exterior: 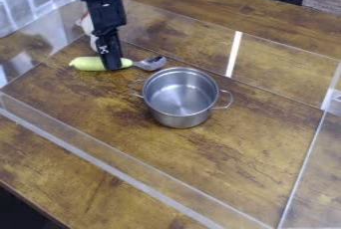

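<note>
My gripper [110, 52] points down over a yellow-green elongated object [94, 63] at the upper left, its tips at or on that object; it looks shut, though what sits between the fingers is too small to tell. A metal spoon or ladle head [151, 63] lies just right of the yellow-green object. A steel pot [180, 98] with two handles stands right of and below them.
The wooden table [120, 173] is clear across the front and right. A white object [86, 24] is partly hidden behind the arm. A dark strip runs along the back edge.
</note>
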